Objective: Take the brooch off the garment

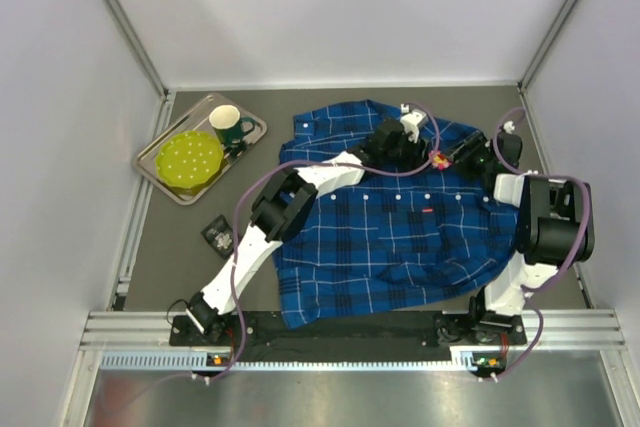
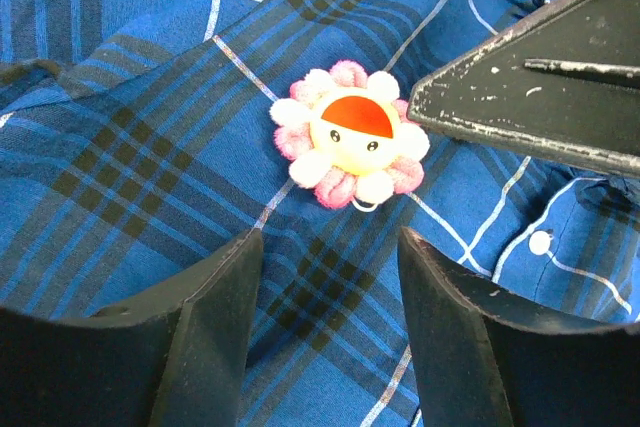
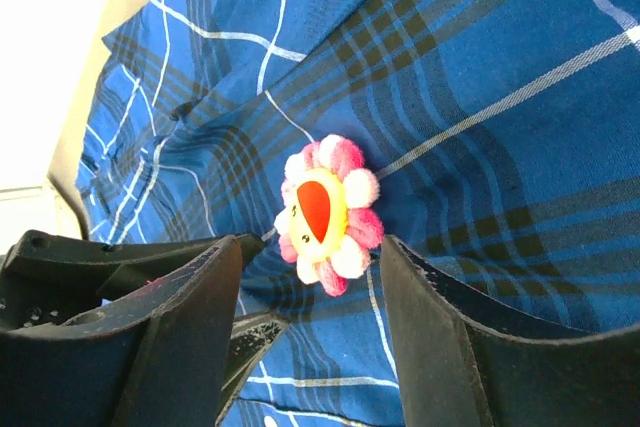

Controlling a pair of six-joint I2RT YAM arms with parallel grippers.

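The brooch (image 1: 439, 161), a pink-and-white plush flower with a yellow smiling face, lies on the blue plaid garment (image 1: 380, 237); in the left wrist view the brooch (image 2: 352, 135) has a thin wire loop below it. My left gripper stands just short of it, fingers apart and empty. My right gripper has its fingertips either side of the brooch (image 3: 320, 212) in its view, open; whether they touch it cannot be told. A dark part of an arm reaches over the garment beside the brooch in both wrist views.
A metal tray (image 1: 156, 175) with a green plate (image 1: 188, 159) and a mug (image 1: 227, 125) sits at the left, a small dark object (image 1: 220, 236) below it. Both arms crowd the upper right of the garment; bare table shows at the left.
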